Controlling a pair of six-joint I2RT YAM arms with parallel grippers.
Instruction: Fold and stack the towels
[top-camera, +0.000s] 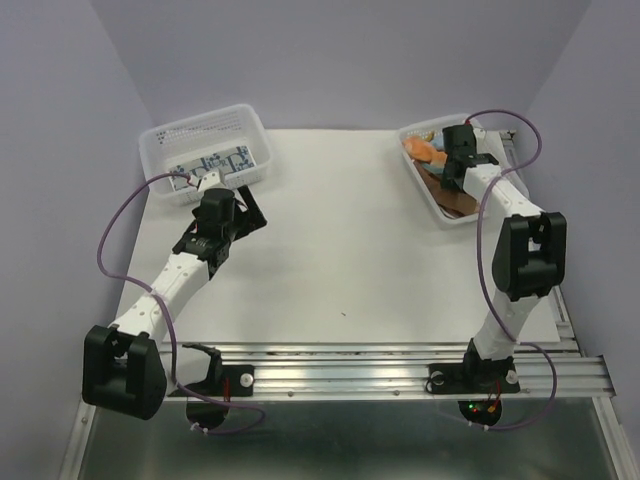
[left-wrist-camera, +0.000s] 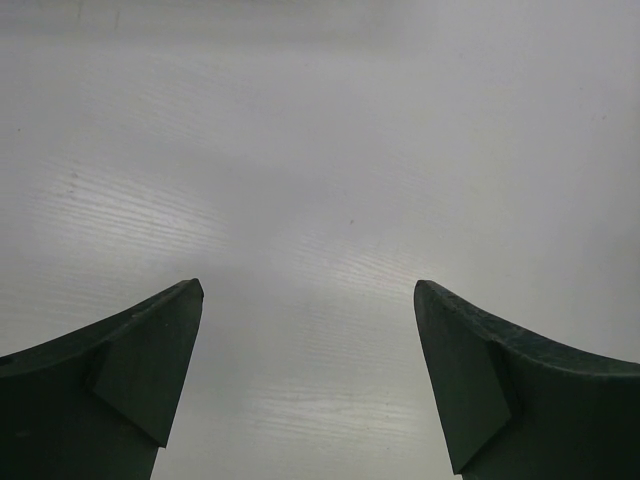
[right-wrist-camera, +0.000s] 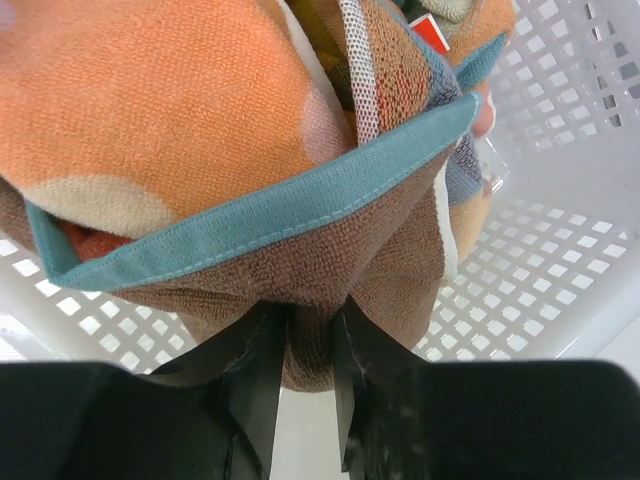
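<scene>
A pile of crumpled towels (top-camera: 425, 150) lies in the right basket (top-camera: 429, 205); in the right wrist view it shows an orange towel (right-wrist-camera: 150, 110) and a brown towel with teal edge (right-wrist-camera: 385, 290). My right gripper is down in that pile, its fingers close together around a gathered fold of the brown towel; whether they are fully shut on it is unclear. My left gripper (top-camera: 240, 205) stands open over bare table, with nothing between its fingers.
A white basket (top-camera: 154, 150) with a blue-and-white patterned cloth in it stands at the back left. The middle of the table (top-camera: 330, 240) is clear.
</scene>
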